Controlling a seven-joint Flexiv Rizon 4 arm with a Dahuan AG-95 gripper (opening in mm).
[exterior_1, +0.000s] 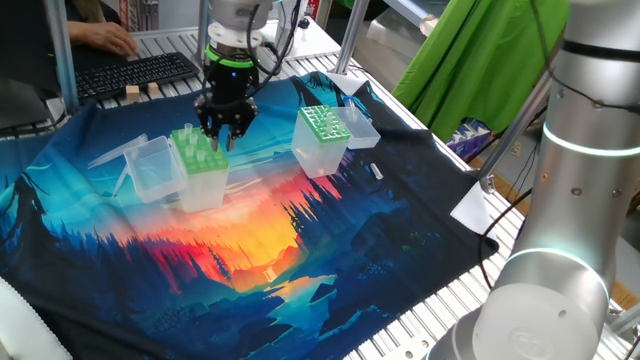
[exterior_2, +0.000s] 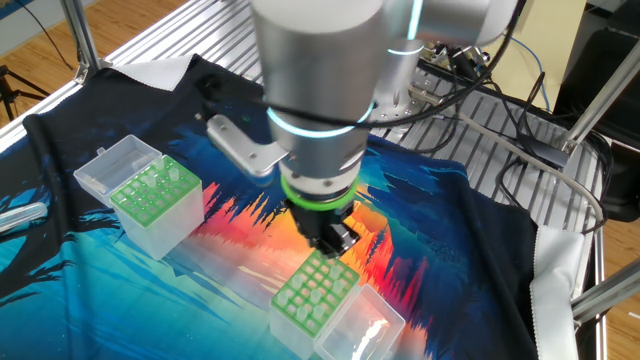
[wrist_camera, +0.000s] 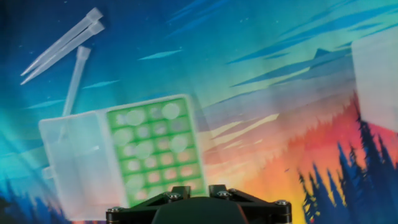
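Near the left in exterior view 1 stands a tip rack (exterior_1: 205, 185) with a green top and a clear body, several pale tips rising from its holes. Its clear lid (exterior_1: 155, 167) is folded open beside it. My gripper (exterior_1: 224, 143) hovers above and just beside the rack's right edge. In the wrist view a narrow gap shows between its fingertips, with nothing visible in it; the gripper is part open. The green grid (wrist_camera: 152, 146) lies left of the fingers there. A second green-topped rack (exterior_1: 322, 140) stands farther right, with its lid (exterior_1: 358, 130) open too.
Loose clear tips (wrist_camera: 65, 46) lie on the printed cloth (exterior_1: 250, 240) beyond the near rack's lid. A small pale piece (exterior_1: 376, 171) rests right of the second rack. Someone's hand (exterior_1: 105, 38) is by a keyboard (exterior_1: 135, 73). The cloth's front half is clear.
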